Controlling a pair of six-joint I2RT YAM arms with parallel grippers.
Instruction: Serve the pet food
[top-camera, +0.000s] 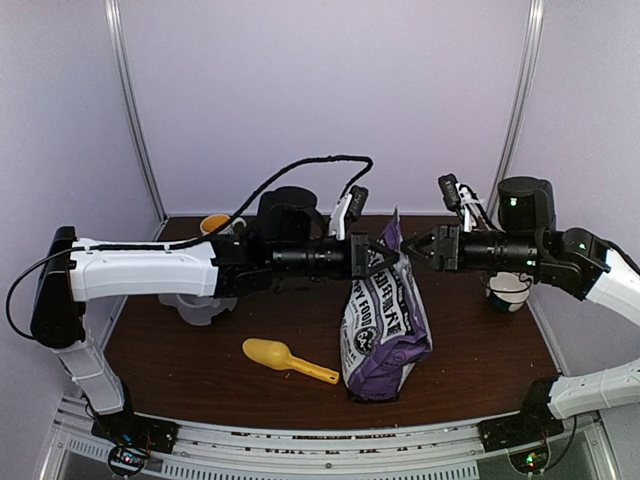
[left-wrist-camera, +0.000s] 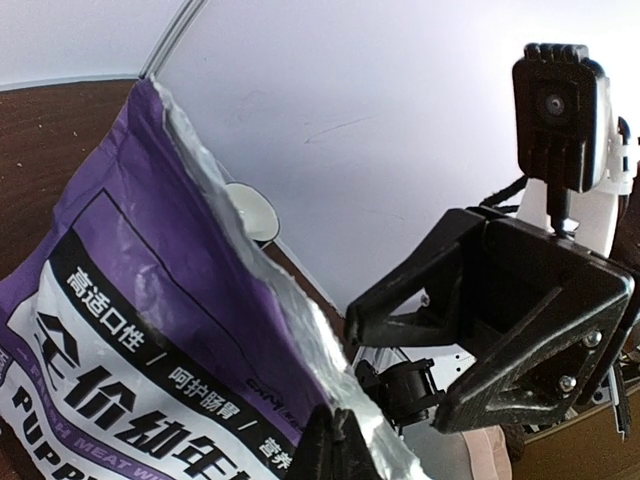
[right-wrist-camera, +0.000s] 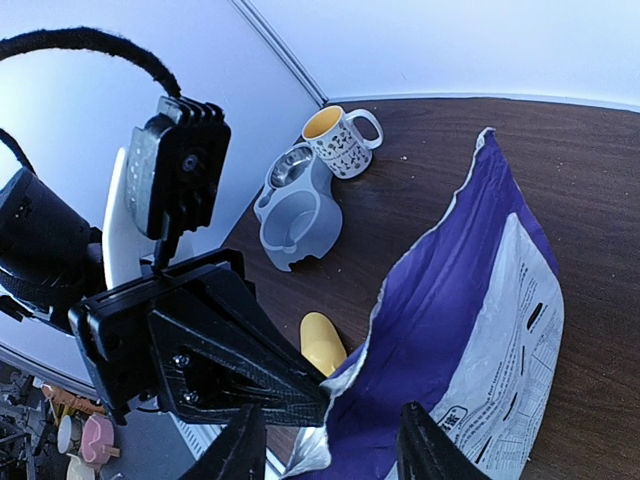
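The purple and white puppy food bag stands upright at centre. My left gripper is shut on its silver-lined top edge, seen at the bottom of the left wrist view. My right gripper is open beside the bag's top; in the right wrist view its fingertips straddle the rim near the left gripper. A yellow scoop lies left of the bag. The grey bowl holder with a metal bowl stands at the back left.
A patterned mug stands behind the bowl holder. A white cup is at the right edge. The wooden table is clear at the front left.
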